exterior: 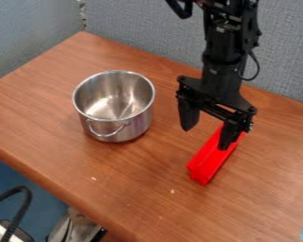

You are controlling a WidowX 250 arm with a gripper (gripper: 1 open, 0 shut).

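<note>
The black gripper (207,130) hangs over the right part of the wooden table, its two fingers spread open. One finger stands left of a long red block (207,164), the other over the block's upper end, hiding part of it. I cannot tell whether that finger touches the block. A steel pot (114,117) with a wire handle stands on the table to the left of the gripper.
The wooden table (79,170) is clear in front of the pot and around the block. A grey padded wall rises behind it. Dark cables lie off the table at the lower left.
</note>
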